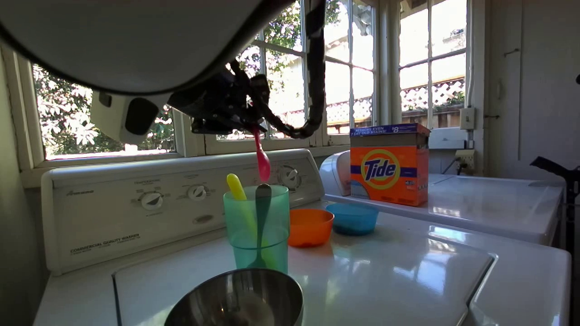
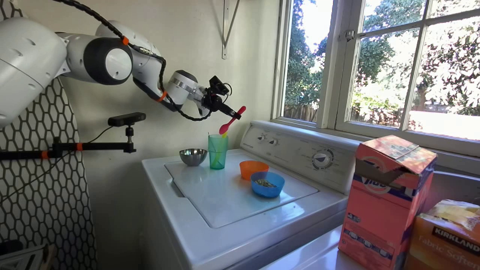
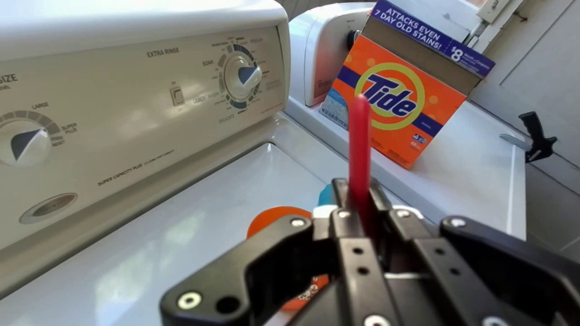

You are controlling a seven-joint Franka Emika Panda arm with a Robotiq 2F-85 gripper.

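A pink spoon (image 2: 233,120) is held by its handle in my gripper (image 2: 238,115), which is shut on it. Its bowl end points downward, above and close to the rim of a green translucent cup (image 2: 218,155). In the wrist view the spoon's handle (image 3: 359,146) sticks up between the fingertips of the gripper. The cup (image 1: 234,217) stands upright on the washer and holds a yellow spoon (image 1: 236,187) and a dark grey spoon (image 1: 263,203). From exterior view 1, the pink spoon (image 1: 263,163) appears above the cup; its exact depth there is hard to judge.
Beside the cup are a metal bowl (image 1: 234,299), an orange bowl (image 2: 254,170) and a blue bowl (image 2: 268,184) with small bits inside. The washer's control panel (image 1: 179,206) rises behind. A Tide box (image 1: 389,168) stands to the right. The washer lid's front is clear.
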